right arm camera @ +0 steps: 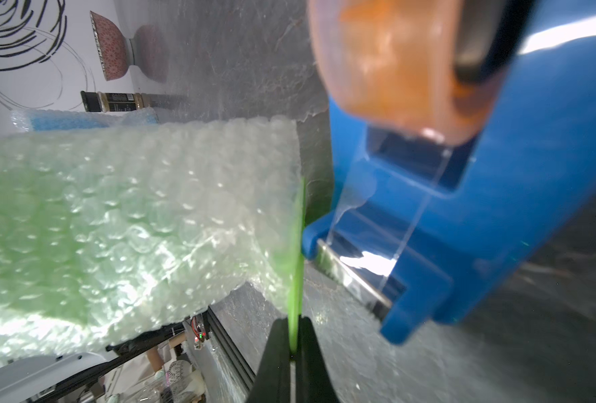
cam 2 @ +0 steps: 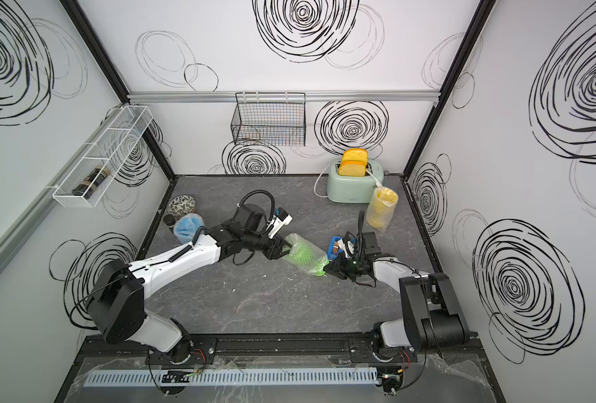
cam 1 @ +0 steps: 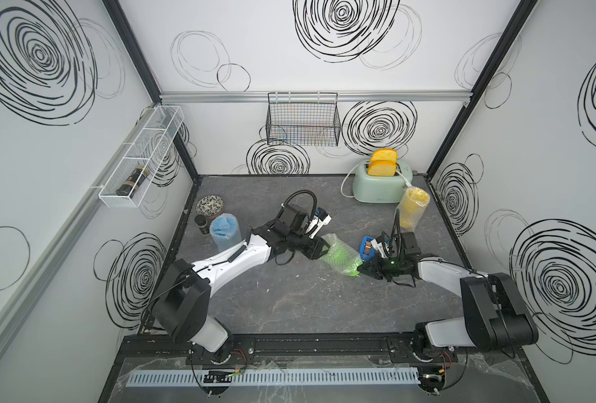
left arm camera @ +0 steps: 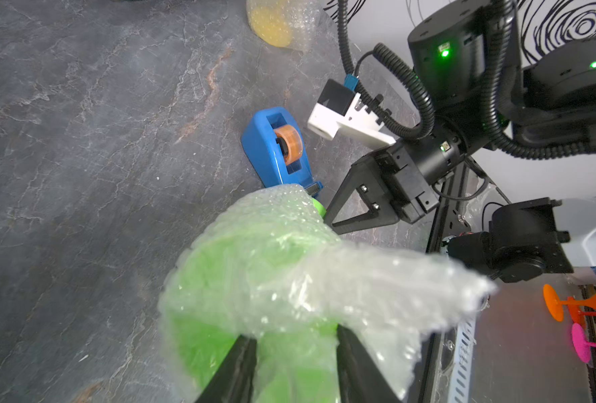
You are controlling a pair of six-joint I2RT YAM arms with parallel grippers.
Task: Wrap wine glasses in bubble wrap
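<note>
A green wine glass (cam 1: 341, 258) is held up, foot down, inside clear bubble wrap (right arm camera: 197, 194), slanting between my two grippers. In the right wrist view my right gripper is shut on the thin green edge of the glass, which pokes out of the wrap's end. My left gripper is open, its fingers (left arm camera: 237, 369) apart at the near end of the wrapped glass; a loose flap of wrap sticks out to the side. The fingers touch the wrap. The blue tape dispenser (right arm camera: 459, 228) stands close beside the right gripper.
A wrapped yellow glass (cam 1: 413, 208) stands by the green toaster (cam 1: 378, 186) at the back right. At the left are a wrapped blue glass (cam 1: 225, 231), a dark jar (cam 1: 201, 223) and a patterned bowl (cam 1: 210, 205). The front table is clear.
</note>
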